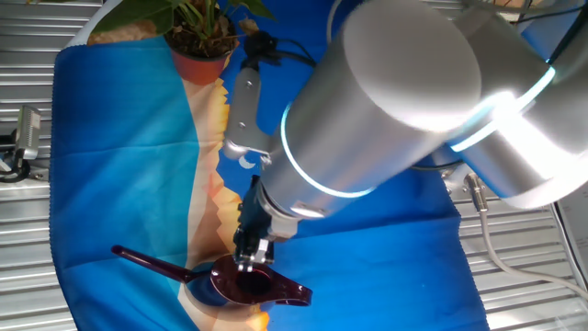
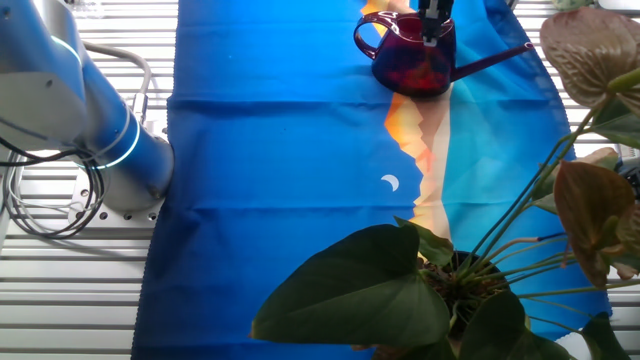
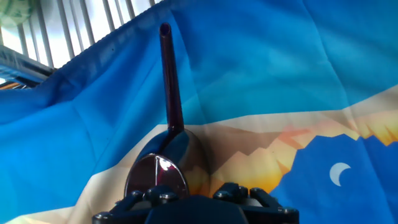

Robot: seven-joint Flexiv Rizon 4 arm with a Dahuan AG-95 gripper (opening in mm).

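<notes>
A dark red, glossy watering can (image 1: 241,280) stands on the blue patterned cloth, its long spout pointing left in exterior view 1. In exterior view 2 the can (image 2: 413,70) is upright at the far end, handle to the left and spout to the right. My gripper (image 1: 254,261) points down over the can's top opening. Exterior view 2 has the gripper (image 2: 431,40) in front of or above the rim; contact is unclear. Along the bottom of the wrist view, the dark fingers (image 3: 163,195) overlap the near side of the can (image 3: 157,176); how far they stand apart is unclear.
A potted plant (image 1: 198,66) with broad leaves stands at the cloth's other end, its leaves (image 2: 360,290) spreading widely in exterior view 2. The blue cloth (image 2: 280,160) between arm base and plant is clear. Metal slats surround it.
</notes>
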